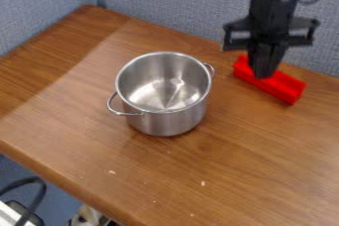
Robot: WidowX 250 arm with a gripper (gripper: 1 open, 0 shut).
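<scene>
A black gripper [264, 48] hangs at the back right, above a red rectangular block lying on the wooden table near its back edge. The gripper is blurred and looks shut, its tip over the left part of the red object; whether it touches it is unclear. A steel pot [163, 94] with two handles stands upright left of the red object.
The wooden table [159, 180] is clear in front of and left of the pot. Grey padded walls [146, 2] border it behind. Black cables [27, 192] lie beyond the front left edge.
</scene>
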